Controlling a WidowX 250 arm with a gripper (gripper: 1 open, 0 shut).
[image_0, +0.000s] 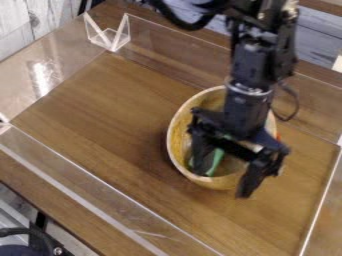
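My black gripper (230, 158) hangs over and into a yellow wooden bowl (182, 126) on the right half of the wooden table. Its fingers stand apart, blurred by motion. A green block (211, 162) in the bowl is mostly hidden behind the gripper; whether the fingers touch it cannot be told.
The wooden table (100, 120) is clear on the left and at the front. Clear plastic edging runs along its sides, with a white bracket (110, 32) at the back left. A small red item shows at the bowl's right, mostly hidden.
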